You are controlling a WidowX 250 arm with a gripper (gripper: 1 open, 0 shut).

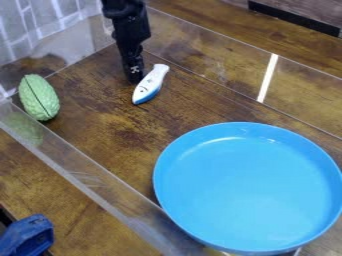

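Observation:
The dark gripper (134,70) reaches down from the top left to the wooden table, its tip just left of a white-and-blue elongated object (150,84), which lies tilted diagonally. The gripper is open, as far as its small dark shape shows. A green ridged oblong object (38,96) lies at the left. A large blue plate (246,186) fills the lower right.
Clear plastic walls or edges border the table surface (120,150). A blue object (24,238) sits at the bottom left corner. The middle of the table is bare, and a white strip (267,78) shows at upper right.

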